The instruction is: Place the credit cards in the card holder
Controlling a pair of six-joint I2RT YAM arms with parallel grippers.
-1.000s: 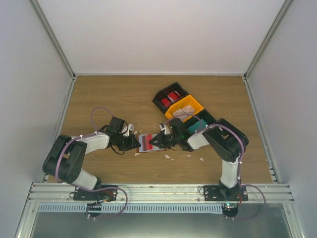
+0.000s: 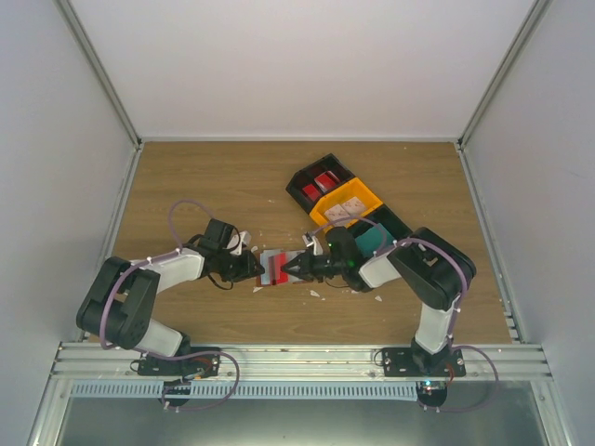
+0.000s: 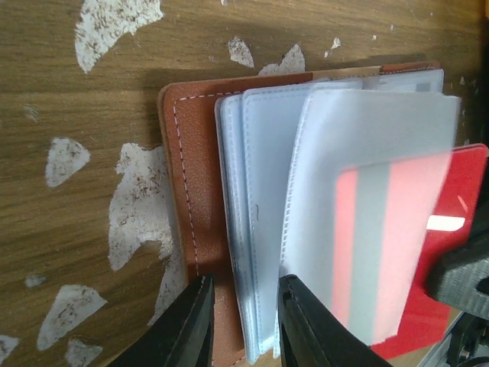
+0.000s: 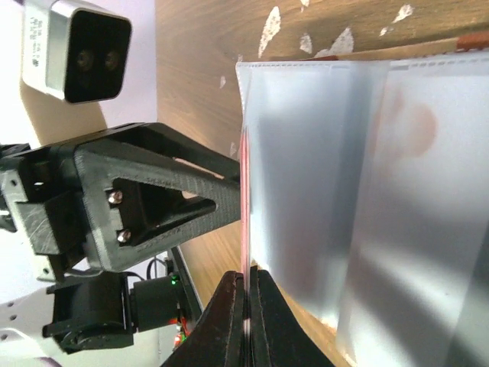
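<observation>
The open card holder [image 3: 200, 176] has a brown stitched cover and several clear sleeves; it lies flat on the table. A red card [image 3: 428, 306] with a grey stripe partly shows through a raised translucent sleeve [image 3: 313, 206]; whether it is inside that sleeve I cannot tell. My right gripper is shut on the card, seen edge-on in the right wrist view. Over the holder's left part, my left gripper stands part open, its fingertips close to the sleeve edges. From above, the red card [image 2: 280, 268] lies between both grippers [image 2: 257, 268].
Behind the right arm stands a three-part organiser: a black bin [image 2: 301, 177] with red cards, a yellow bin [image 2: 372, 199] with pale cards, and another black bin holding a green item [image 2: 372, 240]. Worn pale patches mark the table. Its back left is clear.
My right arm has shifted slightly toward the table's front and right, and the red card with it. The left arm looks nearly still.
</observation>
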